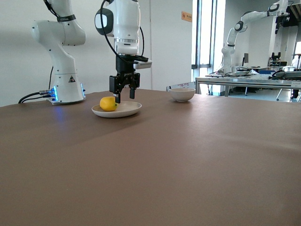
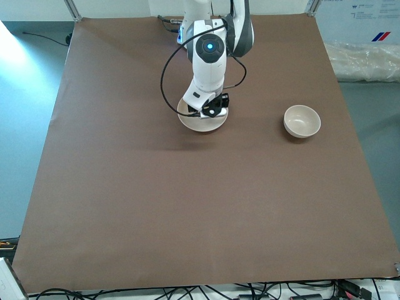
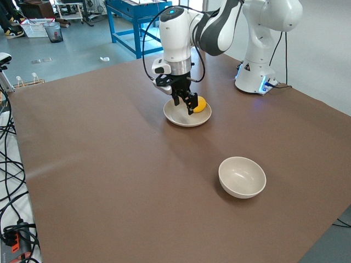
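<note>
A yellow lemon (image 1: pixel 108 103) rests on a white plate (image 1: pixel 123 112); in the right view the lemon (image 3: pixel 200 105) shows partly behind the gripper. My black gripper (image 1: pixel 125 95) hangs low over the plate beside the lemon, its two fingers apart, with nothing seen between them. In the left view the arm's wrist covers the lemon and most of the fingers. A white bowl (image 2: pixel 302 120) stands apart from the plate, empty, also seen as the bowl (image 3: pixel 242 176) in the right view.
The brown table (image 2: pixel 200 212) is clear apart from plate and bowl. The arm's base (image 1: pixel 66 89) stands at the back. Cables (image 3: pixel 11 181) lie along one edge, outside the tabletop.
</note>
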